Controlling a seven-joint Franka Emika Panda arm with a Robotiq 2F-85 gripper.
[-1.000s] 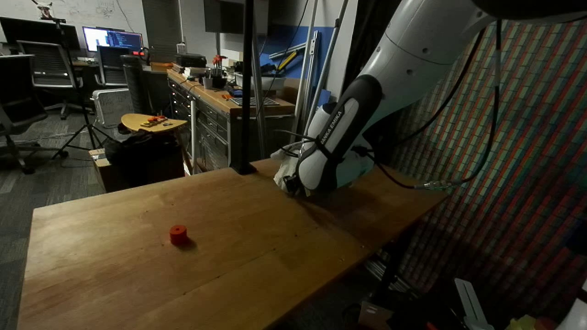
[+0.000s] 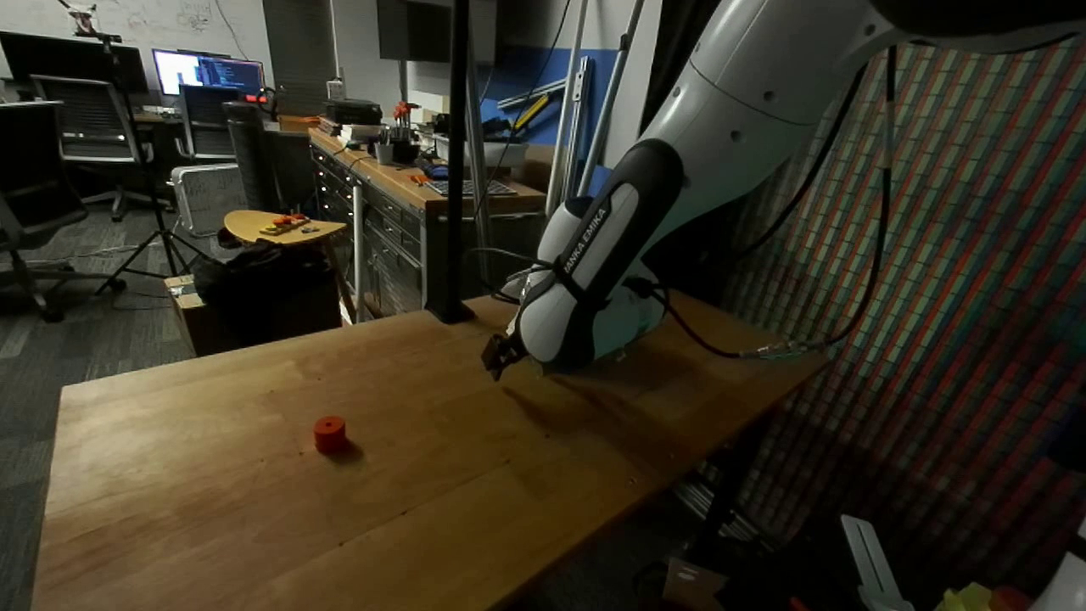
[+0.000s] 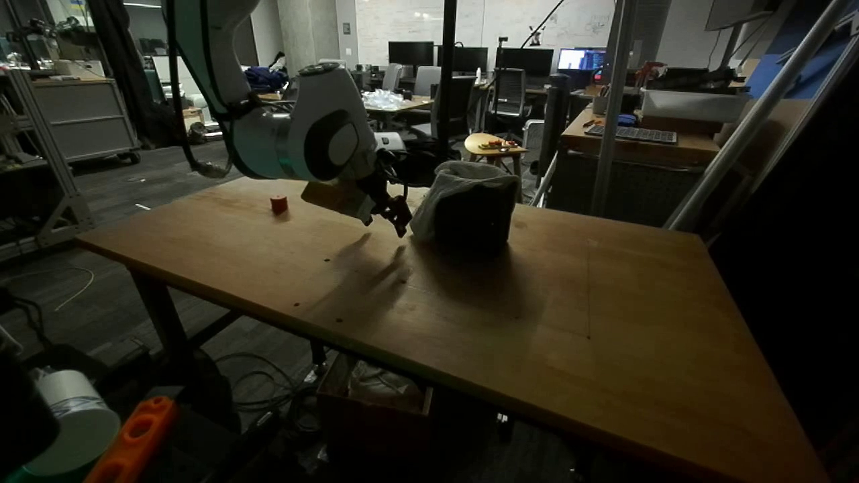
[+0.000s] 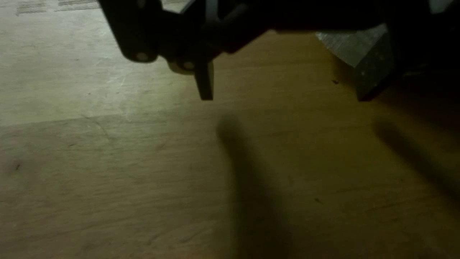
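A small red cylinder [image 2: 330,434] with a hole in its top stands upright on the wooden table; in exterior view 2 the same red cylinder [image 3: 278,204] is left of my arm. My gripper is open over bare wood, its two fingers wide apart and nothing between them. In exterior view 2 the gripper [image 3: 386,229] hangs just above the tabletop, close to a dark bag or bin with a pale cloth-like cover [image 3: 467,205]. From exterior view 1 that bag is mostly behind my arm. The red cylinder does not show in the wrist view.
A black upright post [image 2: 456,163] rises at the table's back edge. Bare tabletop [image 3: 644,322] stretches right of the covered bag, and the wood around the red cylinder is clear. A cable [image 2: 886,204] hangs along my arm.
In exterior view 1 my arm and gripper have moved left, away from the pale-covered bag, which now lies hidden behind the arm. The red cylinder has stayed in place.
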